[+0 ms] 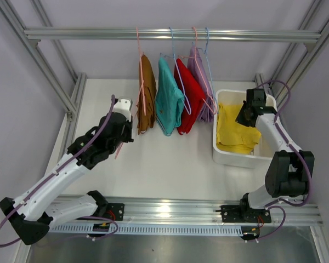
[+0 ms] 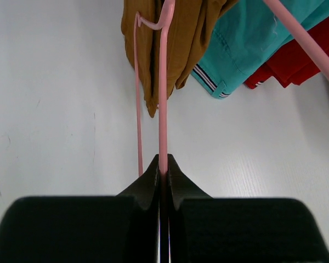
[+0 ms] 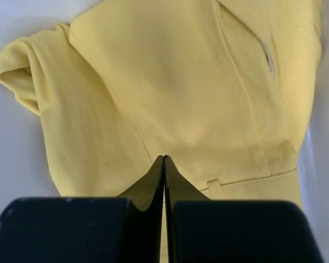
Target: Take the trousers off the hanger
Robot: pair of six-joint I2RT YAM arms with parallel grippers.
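Observation:
In the top view my left gripper (image 1: 127, 137) is at the left, shut on a pink hanger (image 2: 163, 120), in front of the brown trousers (image 1: 147, 93) on the rail; another pink hanger rod lies near them. Teal (image 1: 168, 98), red (image 1: 187, 93) and purple trousers (image 1: 202, 71) hang to their right. Yellow trousers (image 3: 175, 87) lie folded in the white bin (image 1: 233, 159). My right gripper is above them, shut with nothing visible between its fingers.
A metal rail (image 1: 88, 34) runs across the top. The white floor (image 1: 181, 170) below the hanging trousers is clear, between the left arm and the bin.

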